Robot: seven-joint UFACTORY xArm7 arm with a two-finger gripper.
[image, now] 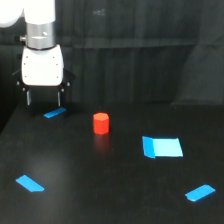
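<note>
My gripper [43, 94] hangs at the upper left of the camera view, pointing down, its two dark fingers apart with nothing visible between them. A red block [101, 123] stands on the dark table to its lower right, apart from it. Below the gripper lies a blue strip [54, 112].
A light blue square [167, 147] with a darker blue piece beside it lies right of centre. Blue strips lie at the front left [29, 183] and front right [200, 192]. A dark curtain hangs behind; the table's middle is clear.
</note>
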